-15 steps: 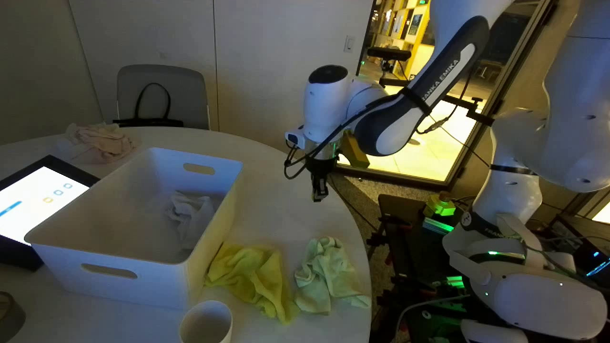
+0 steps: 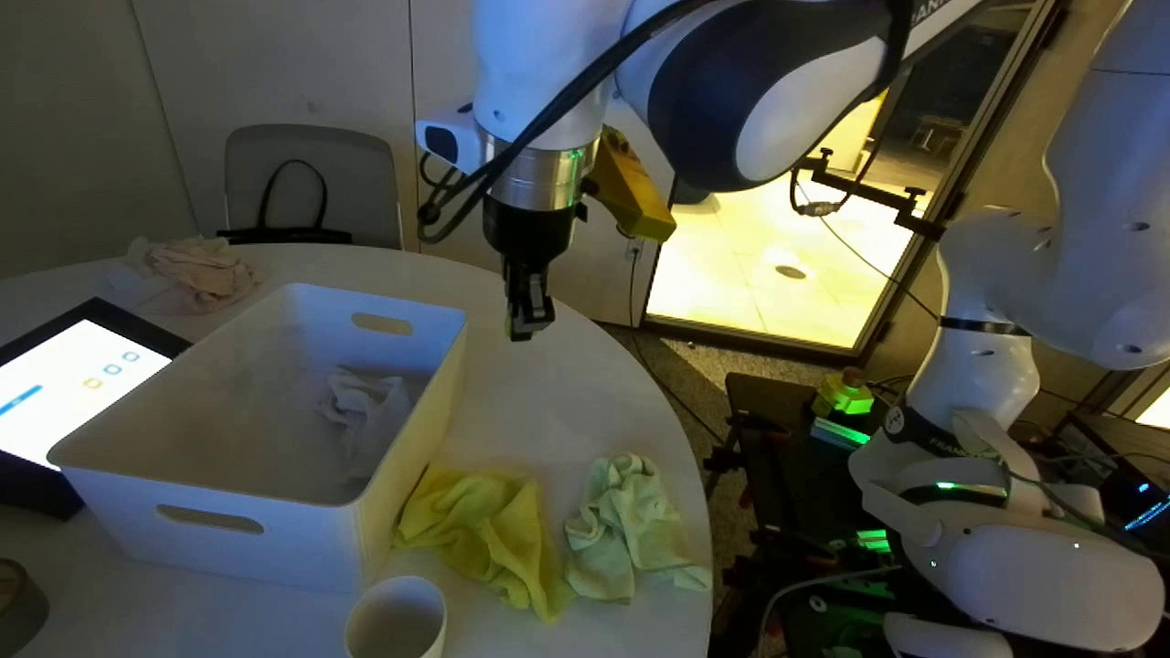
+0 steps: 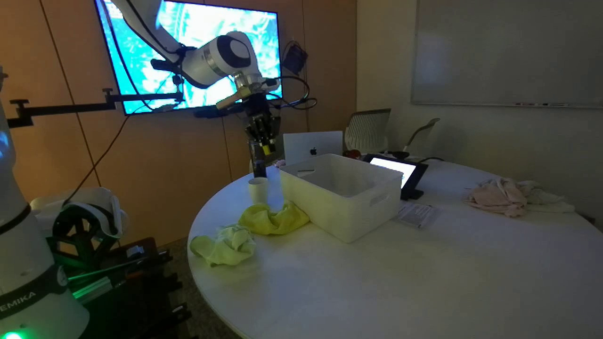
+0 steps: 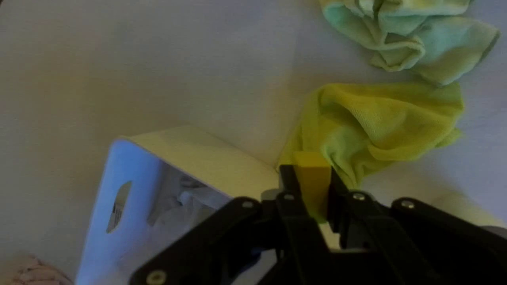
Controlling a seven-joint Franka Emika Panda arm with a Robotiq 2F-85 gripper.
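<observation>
High above the table, my gripper (image 2: pixel 531 320) hangs near the back right corner of the white bin. It is shut on a small yellow block (image 4: pixel 313 183), whose tip also pokes below the dark fingers in exterior view 2 (image 3: pixel 266 149). The white bin (image 2: pixel 408 499) has a crumpled whitish cloth (image 2: pixel 370 411) inside. A yellow cloth (image 2: pixel 488 537) lies on the table against the bin's right side. Beside it, near the table edge, is a pale green cloth (image 2: pixel 631 532). Both cloths are clear of the gripper and bunched up.
A white cup (image 2: pixel 397 620) stands by the bin's front corner, with a lit tablet (image 2: pixel 82 384) left of the bin. Pinkish cloth (image 2: pixel 197 272) lies at the far left. A laptop (image 3: pixel 312 146) and a dark bottle (image 3: pixel 258 161) stand behind the bin. Table behind the cloths is bare.
The arm has swung left in exterior view 1, bringing the gripper from over the table's right edge closer to the bin. Cloths, bin and cup are where they were.
</observation>
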